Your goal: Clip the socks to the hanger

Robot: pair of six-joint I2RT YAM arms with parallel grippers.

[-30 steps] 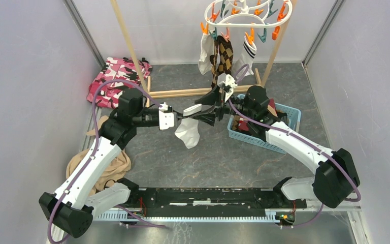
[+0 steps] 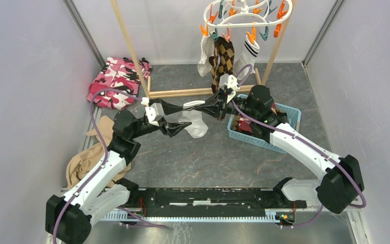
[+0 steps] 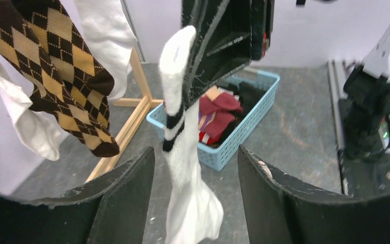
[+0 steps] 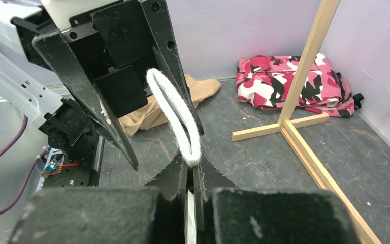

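Note:
A white sock (image 2: pixel 197 126) with dark stripes near its cuff hangs between my two arms. My right gripper is shut on its cuff edge, and the cuff (image 4: pixel 172 114) stands as a narrow loop above the fingertips. My left gripper is open; in the left wrist view the sock (image 3: pixel 185 175) shows between its spread fingers, neither finger visibly pressing on it. At the back is the round white hanger (image 2: pixel 241 25) with orange and teal clips. From it hang a white sock (image 2: pixel 206 55), brown argyle socks (image 2: pixel 226 57) and a striped white sock (image 2: pixel 247 56).
A blue basket (image 2: pixel 256 142) with more socks stands under the right arm. The wooden stand's base bar (image 2: pixel 183 93) crosses the floor behind the grippers. Pink camouflage cloth (image 2: pixel 112 81) lies back left, tan cloth (image 2: pixel 89 160) at left. The front middle floor is clear.
The right gripper, open about a second ago, has shut on the cuff. The left gripper has let go of the sock, opened, turned and drawn back slightly left.

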